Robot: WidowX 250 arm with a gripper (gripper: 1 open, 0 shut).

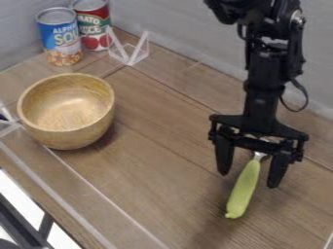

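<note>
A long pale-green object (242,191), with a thinner greyish top end, lies on the wooden table at the right. My black gripper (250,175) is open directly over its upper part, one finger on either side of it. Whether the fingers touch the table or the object I cannot tell; part of the object's top end is hidden behind the gripper.
A wooden bowl (65,124) sits at the left. Two cans, one blue (61,41) and one red (92,22), stand in the back left corner by the wall. The middle of the table (150,165) is clear.
</note>
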